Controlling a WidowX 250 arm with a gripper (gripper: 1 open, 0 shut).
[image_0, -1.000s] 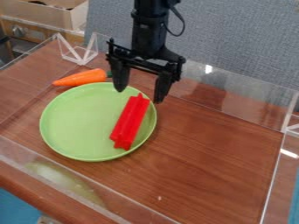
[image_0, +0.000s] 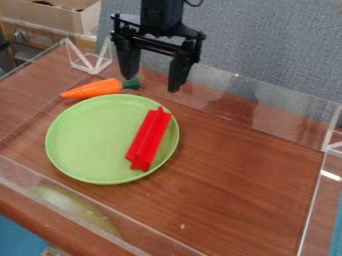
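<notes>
My black gripper (image_0: 152, 64) hangs open at the top centre, above the back of the wooden table, with nothing between its fingers. Below it, a green plate (image_0: 87, 140) rests on the table at the left, with a red elongated object (image_0: 150, 137) lying lengthwise on its right half. Behind the plate an orange toy carrot (image_0: 94, 89) with a green top lies on the table, under and left of the gripper.
A clear low barrier (image_0: 287, 112) borders the table. A white wire-like frame (image_0: 88, 58) stands at the back left, near a cardboard box (image_0: 47, 14). The right half of the wooden table (image_0: 247, 185) is clear.
My gripper has risen and moved slightly back and left, away from the plate. The plate, red object and carrot look unchanged.
</notes>
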